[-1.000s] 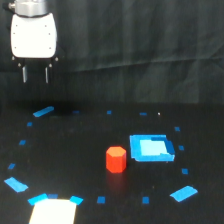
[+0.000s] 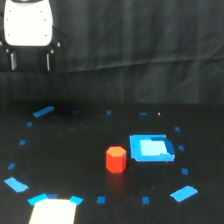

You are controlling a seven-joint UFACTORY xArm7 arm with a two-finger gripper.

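Observation:
High at the upper left of the camera view, my white gripper [image 2: 31,63] hangs open, its two dark fingers apart with only the dark background between them. A red, roughly hexagonal block [image 2: 116,159] rests on the black table near the middle, well away from the gripper. Just right of and behind it lies a blue square frame or shallow tray [image 2: 134,149] with a white patch [image 2: 152,147] inside. The red block is outside this frame.
A bright cream-white object [image 2: 52,212] is cut off by the bottom edge at left. Blue tape strips [image 2: 183,193] and small blue marks dot the black table [image 2: 75,150]. A dark curtain [image 2: 140,50] covers the back. Much of the table's left side is clear.
My gripper has risen a little and appears larger, with its fingers farther apart in the view. The red block and the blue frame have stayed put.

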